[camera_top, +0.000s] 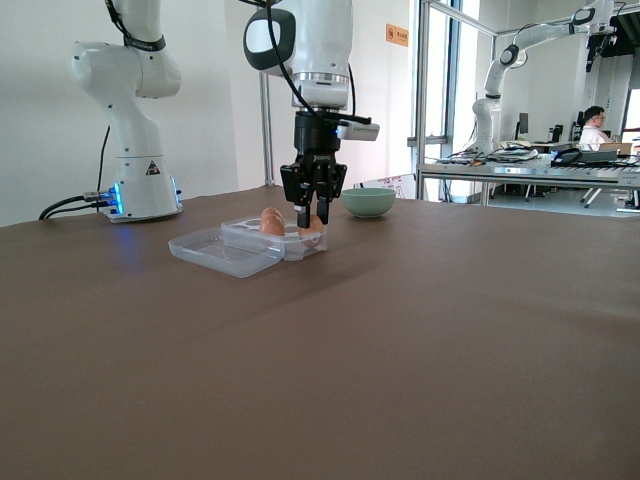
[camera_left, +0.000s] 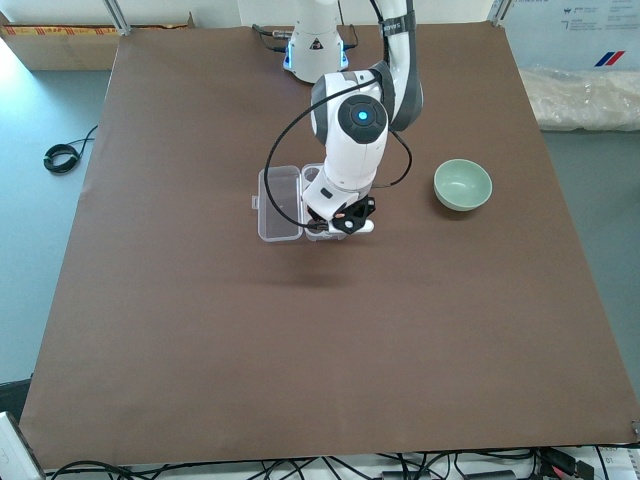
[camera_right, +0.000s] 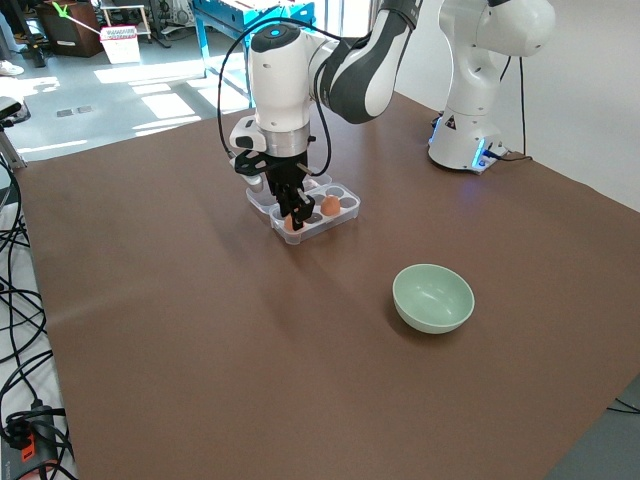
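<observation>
The black gripper (camera_top: 312, 210) points down into the clear plastic egg box (camera_top: 225, 255), whose lid lies open to the left in the top view. Brown eggs (camera_top: 271, 224) sit in the box; one (camera_right: 331, 206) shows beside the fingers in the right view. The fingers are at a second egg, partly hidden behind them; whether they grip it I cannot tell. From the left view the gripper is mostly hidden under the white wrist. A pale green bowl (camera_left: 463, 184) stands apart from the box, empty.
The brown table (camera_left: 320, 350) is clear across the front. The robot's white base (camera_left: 313, 50) and its cables are at the back. Loose cables lie beyond the table's edges.
</observation>
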